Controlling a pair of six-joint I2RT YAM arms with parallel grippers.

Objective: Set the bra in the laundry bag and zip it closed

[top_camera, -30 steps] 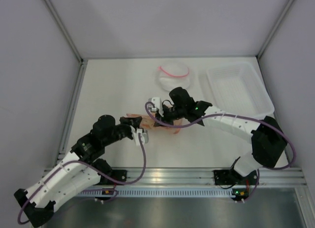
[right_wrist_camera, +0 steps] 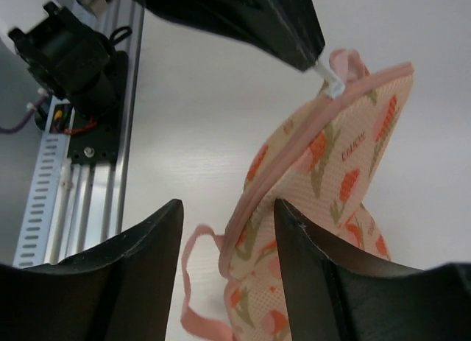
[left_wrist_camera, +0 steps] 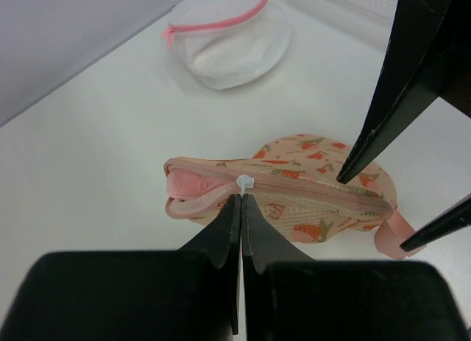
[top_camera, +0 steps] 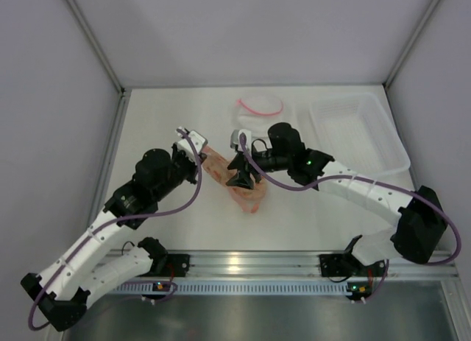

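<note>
A peach patterned fabric item with a zipper (left_wrist_camera: 294, 201) lies between both arms, folded long. My left gripper is shut at its zipper, on a small white tab, which also shows in the right wrist view. My right gripper stands open over the fabric's near end, the pink zipper band between its fingertips, with a loose pink strap (right_wrist_camera: 202, 326) beside it. A white mesh bag with pink zipper (left_wrist_camera: 228, 50) lies apart at the back.
A white plastic bin (top_camera: 357, 131) sits at the back right. The table (top_camera: 154, 120) is clear at the back left and front.
My left arm has moved up the table and turned, and is now at the fabric's upper end. The fabric now lies more diagonally; the right gripper has shifted and opened over it.
</note>
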